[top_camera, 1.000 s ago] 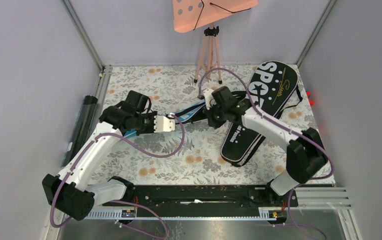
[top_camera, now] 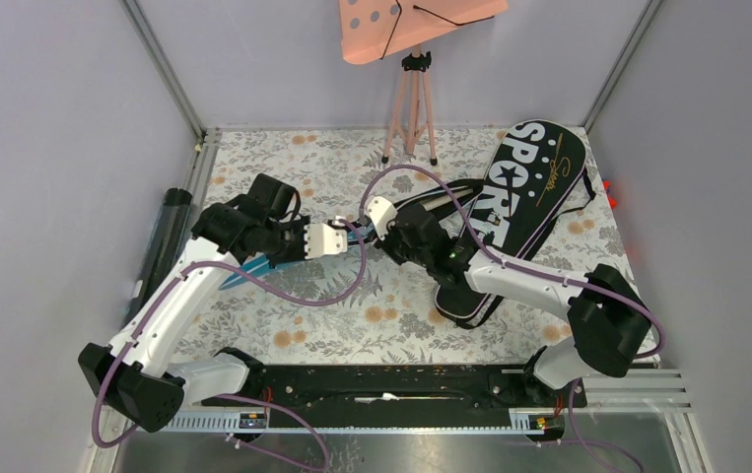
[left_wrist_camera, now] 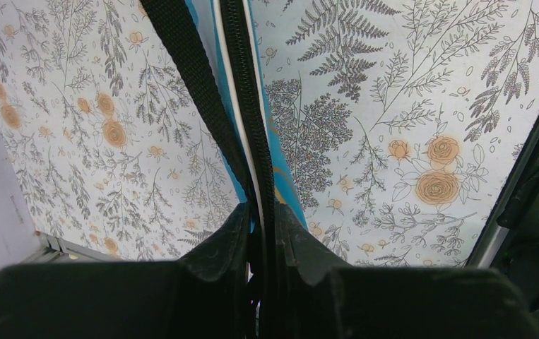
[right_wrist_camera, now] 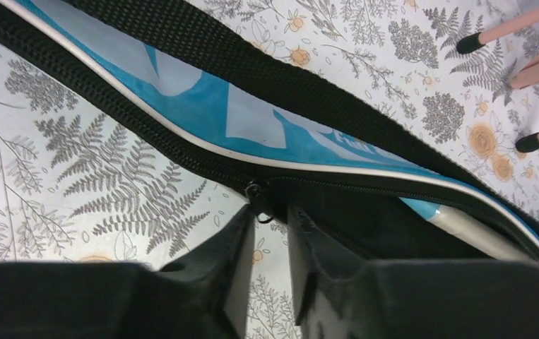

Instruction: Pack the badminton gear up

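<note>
A long blue racket bag point(top_camera: 245, 271) with black zip and strap point(left_wrist_camera: 188, 85) lies across the mat. My left gripper is shut on its zipped edge. Along the right part, the zip is partly open, showing dark lining and a pale shaft inside. My right gripper is part open, its fingertips at the zip pull point(right_wrist_camera: 256, 198); whether they touch it I cannot tell.
A large black SPORT bag point(top_camera: 519, 197) lies at the right. A pink tripod point(top_camera: 412, 118) stands at the back, a dark roll point(top_camera: 160, 256) along the left edge. The front-middle mat is clear.
My right arm has moved leftward along the blue bag toward the left gripper, which has shifted only slightly.
</note>
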